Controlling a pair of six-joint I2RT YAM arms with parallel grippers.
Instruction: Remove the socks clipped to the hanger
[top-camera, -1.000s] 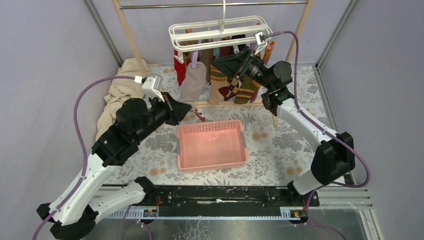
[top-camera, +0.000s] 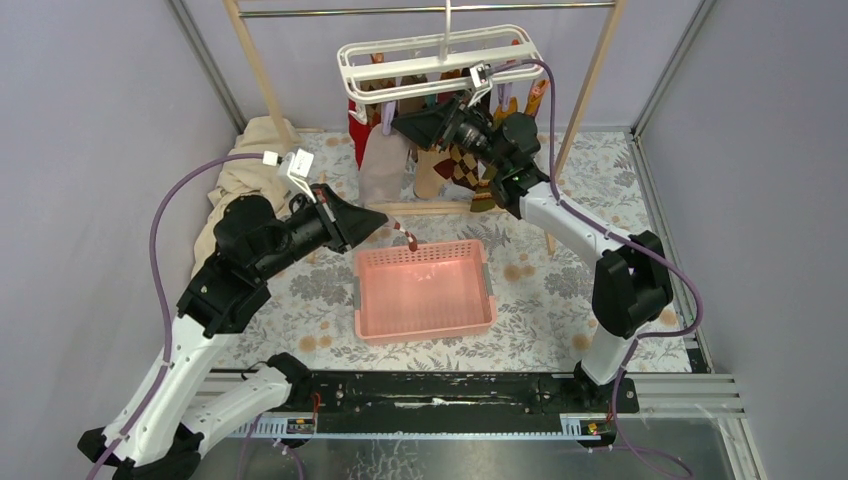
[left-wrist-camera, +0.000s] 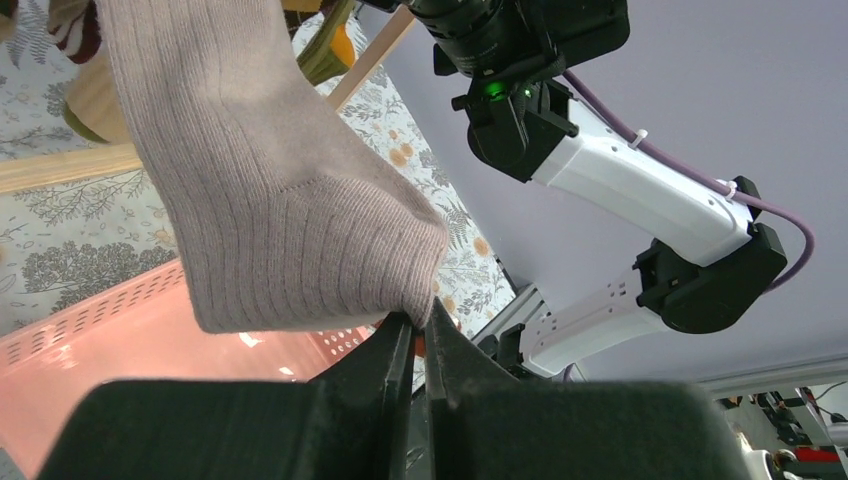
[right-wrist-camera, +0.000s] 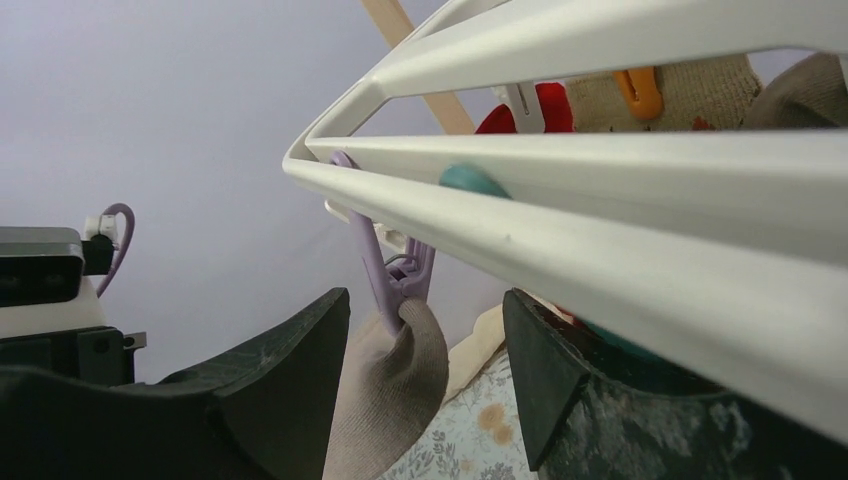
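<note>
A beige ribbed sock hangs from a purple clip on the white hanger, with other socks behind. My left gripper is shut at the sock's lower end, pinching its fabric. My right gripper is open just below the hanger rail, its fingers either side of the space in front of the purple clip and the sock's top, nothing held.
The pink basket lies below the socks on the patterned floor. A beige cloth is bunched at the left. The wooden stand carries the metal bar. Floor right of the basket is clear.
My right gripper and arm have moved leftward along the hanger toward the beige sock's clip. The left gripper has shifted only slightly.
</note>
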